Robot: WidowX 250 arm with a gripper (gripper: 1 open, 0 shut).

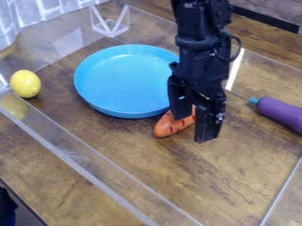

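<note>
The black gripper [192, 116] stands open, pointing down over an orange carrot-like toy [170, 125] on the wooden table, its fingers on either side of or just beside the toy; exact contact cannot be told. Part of the toy is hidden behind the gripper. A blue plate [113, 72] lies behind and to the left of it.
A purple eggplant-like toy [280, 113] lies to the right. A yellow lemon [25, 83] sits at the far left. Clear plastic walls edge the workspace. The front of the table [189, 185] is bare.
</note>
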